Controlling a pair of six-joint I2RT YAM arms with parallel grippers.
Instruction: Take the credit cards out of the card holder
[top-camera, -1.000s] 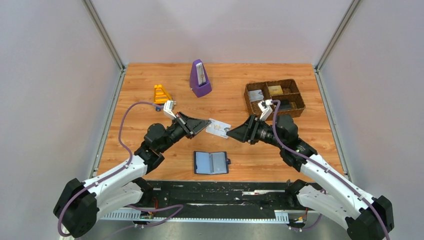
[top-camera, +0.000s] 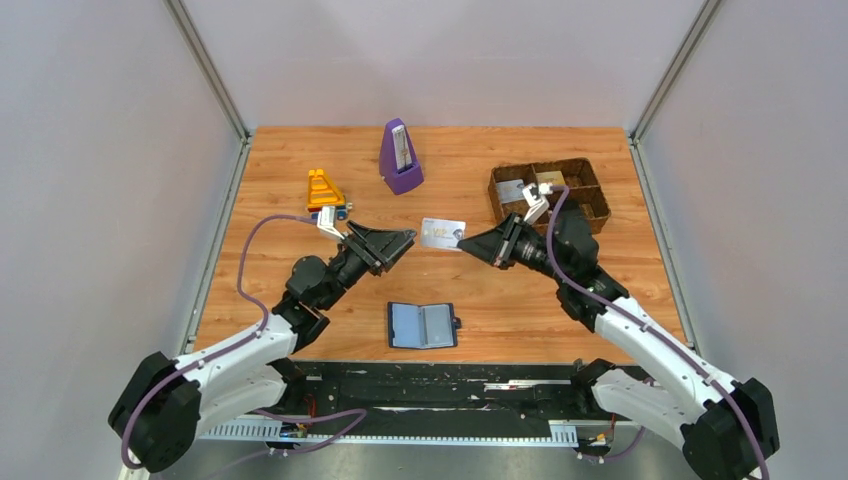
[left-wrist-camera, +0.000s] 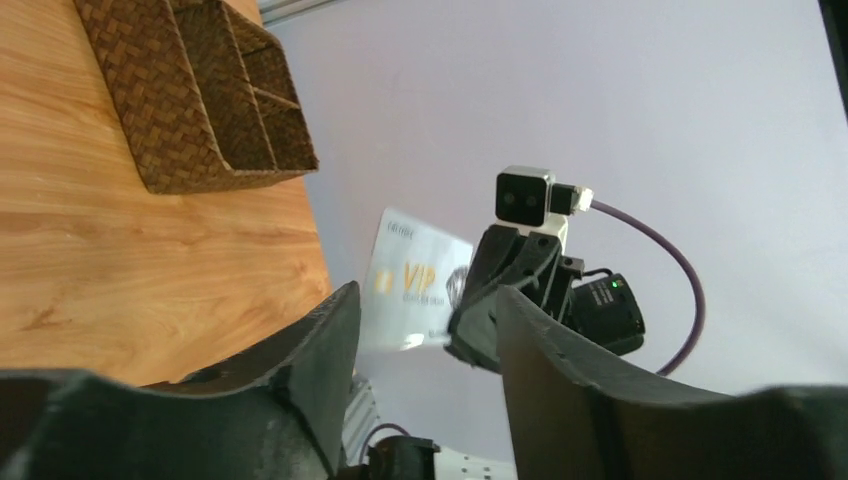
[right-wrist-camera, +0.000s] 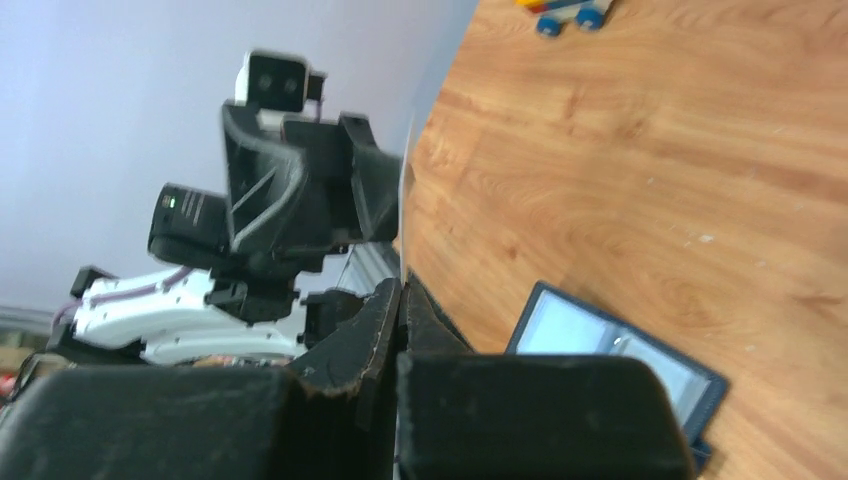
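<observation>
A white VIP card (top-camera: 441, 232) is held by my right gripper (top-camera: 463, 243), which is shut on its edge; in the right wrist view the card shows edge-on. My left gripper (top-camera: 408, 236) faces it from the left, fingers apart with nothing between them, a short gap from the card. The card holder (top-camera: 407, 326) (right-wrist-camera: 560, 325) lies open on the table below both grippers, its clear sleeves showing.
A woven divided box (top-camera: 500, 197) (left-wrist-camera: 160, 120) with cards in it stands at the back right. A purple metronome-shaped object (top-camera: 399, 160) and a yellow toy (top-camera: 322, 188) are at the back left. The table between them is clear.
My right gripper has moved up and right with the card, away from my left gripper, which has let go of the card's other end and drawn slightly left.
</observation>
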